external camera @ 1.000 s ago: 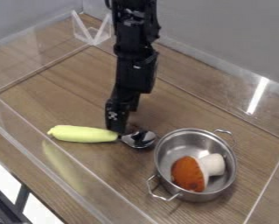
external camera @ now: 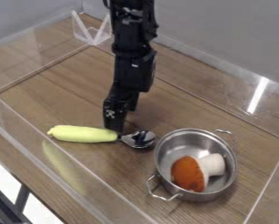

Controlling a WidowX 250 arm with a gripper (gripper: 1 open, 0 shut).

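My black gripper (external camera: 115, 121) points down just above a yellow-green corn-like item (external camera: 80, 133) lying on the wooden counter. A shiny metal spoon or ladle head (external camera: 142, 141) lies right of it, under and beside my fingertips. Whether the fingers are open or shut is hard to tell. A steel pot (external camera: 170, 150) at lower right holds an orange-brown object (external camera: 188, 175) and a white cylinder (external camera: 212, 164).
Clear plastic walls (external camera: 24, 140) border the counter at the front left, and a grey wall (external camera: 223, 52) stands at the back. The counter's back left and middle right are clear.
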